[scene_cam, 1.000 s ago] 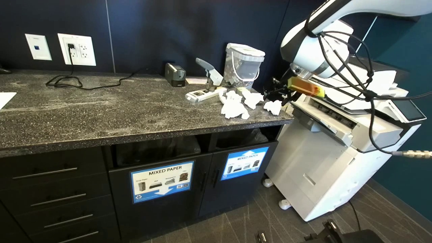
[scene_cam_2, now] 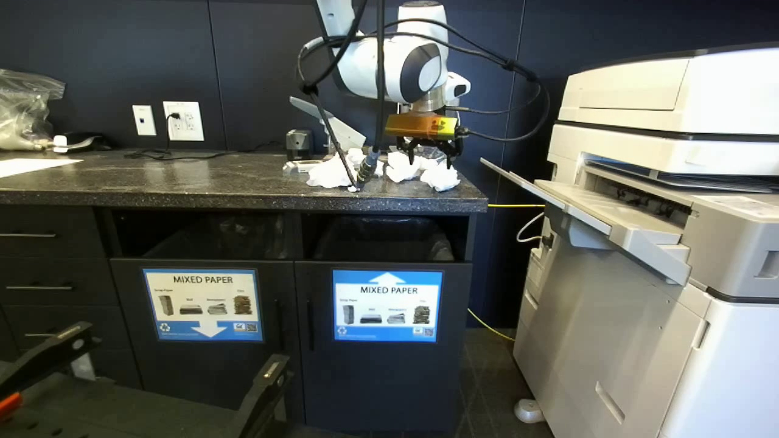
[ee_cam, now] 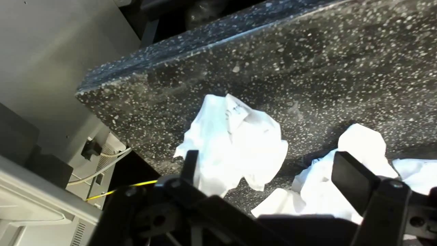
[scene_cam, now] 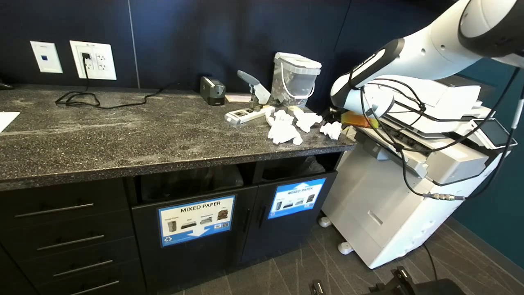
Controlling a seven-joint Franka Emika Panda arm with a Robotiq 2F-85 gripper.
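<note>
Several crumpled white papers lie on the dark speckled counter [scene_cam: 147, 137] near its right end. One crumpled paper [ee_cam: 241, 143] sits closest to the corner, ahead of the gap between my fingers in the wrist view. A second crumpled paper [ee_cam: 327, 184] is partly covered by my right-hand finger [ee_cam: 354, 180]. My gripper [scene_cam_2: 432, 154] hangs over this end of the counter, pointing down, its fingers spread wide and nothing held. In exterior view 1 the arm and the orange camera mount [scene_cam: 361, 119] hide most of it.
A stapler [scene_cam: 250, 113], a pencil sharpener [scene_cam: 212, 91] and a clear lidded bucket [scene_cam: 296, 78] stand behind the papers. The copier [scene_cam_2: 635, 306], with its protruding tray [scene_cam_2: 569, 204], borders the counter's right end. Below are two bin openings labelled mixed paper. The counter's left stretch is mostly clear.
The arm's lower part has swung down and leftward in exterior view 1. The gripper has turned and is now largely hidden there. The papers have not visibly moved.
</note>
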